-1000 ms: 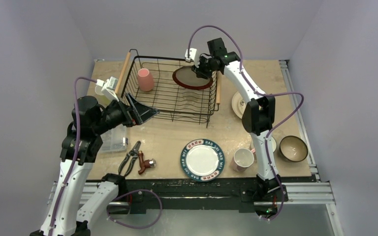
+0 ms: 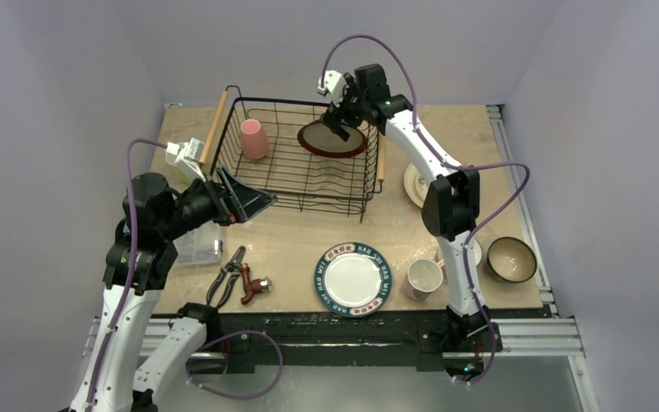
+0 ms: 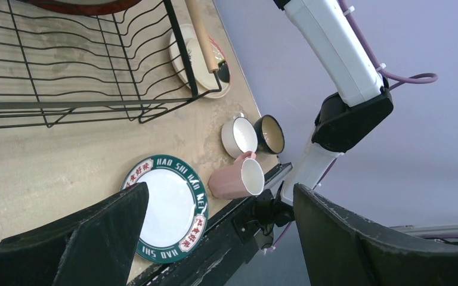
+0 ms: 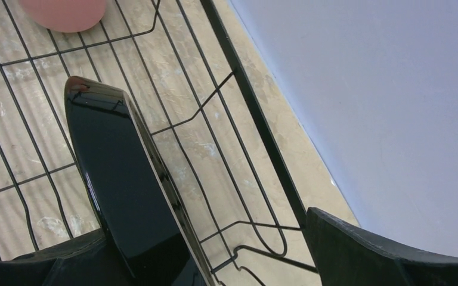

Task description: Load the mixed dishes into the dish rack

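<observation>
The wire dish rack (image 2: 279, 190) holds a pink cup (image 2: 253, 139) on the left and a dark red-rimmed dish (image 2: 314, 139) on the right, which appears edge-on in the right wrist view (image 4: 125, 173). My right gripper (image 2: 340, 120) is open just over that dish, its left finger beside the dish's end. My left gripper (image 2: 247, 200) hovers open at the rack's front left, empty. Below the rack lie a green-lettered plate (image 2: 352, 279), a pink mug (image 2: 423, 278), a white cup (image 3: 239, 137) and a dark bowl (image 2: 511, 259); another plate (image 3: 197, 62) rests right of the rack.
Pliers (image 2: 223, 276), a brown fitting (image 2: 250, 290) and a clear container (image 2: 196, 249) lie at the front left. Worktop between rack and green-lettered plate is clear. Walls bound the back and sides.
My right gripper has moved up and slightly left over the dark dish, which shifted a little left from a second ago. The left arm is nearly still.
</observation>
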